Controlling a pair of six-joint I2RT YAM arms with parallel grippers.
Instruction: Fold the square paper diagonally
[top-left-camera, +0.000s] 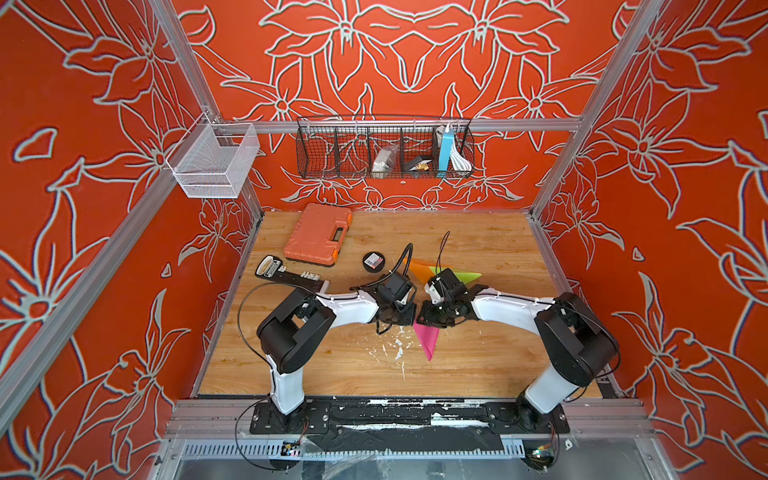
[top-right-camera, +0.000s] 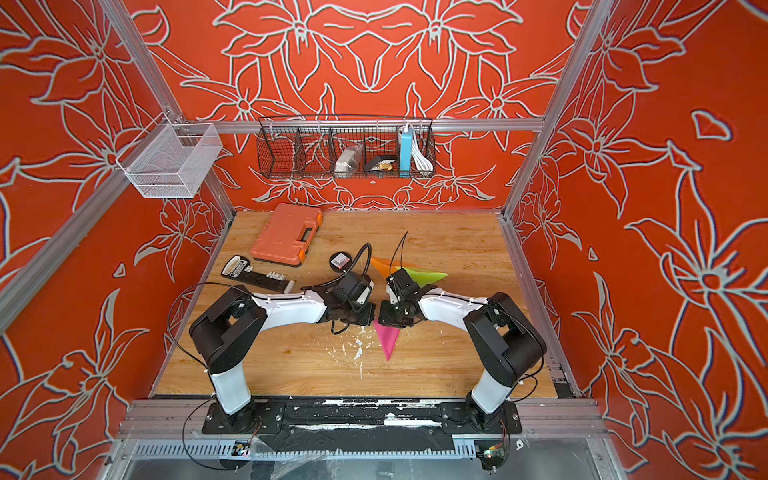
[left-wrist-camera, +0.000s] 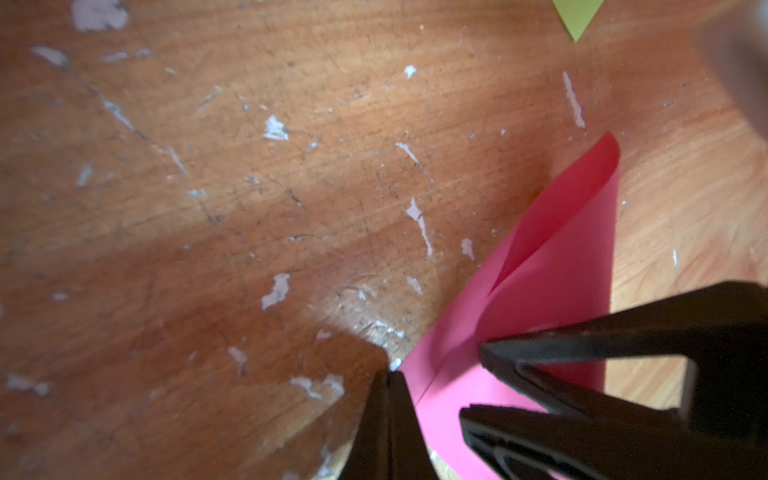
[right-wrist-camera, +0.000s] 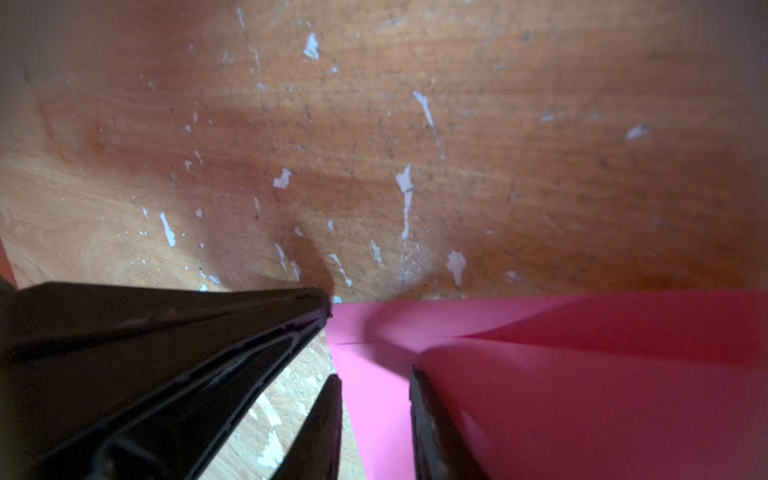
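Observation:
A pink paper (top-left-camera: 426, 340) lies folded over on the table, with a curled, raised flap along one edge in the left wrist view (left-wrist-camera: 552, 256). My left gripper is shut at the paper's corner, its tips meeting; whether paper is between them I cannot tell. My right gripper is part open over the pink paper, its two fingertips apart just above the surface. The two grippers nearly meet at the table's centre, hiding much of the paper in the top views.
Green (top-left-camera: 464, 276) and orange (top-left-camera: 420, 268) papers lie behind the grippers. An orange case (top-left-camera: 316, 232), a black round item (top-left-camera: 373, 261) and a black tool (top-left-camera: 280, 272) lie at the back left. The front and right of the table are mostly clear.

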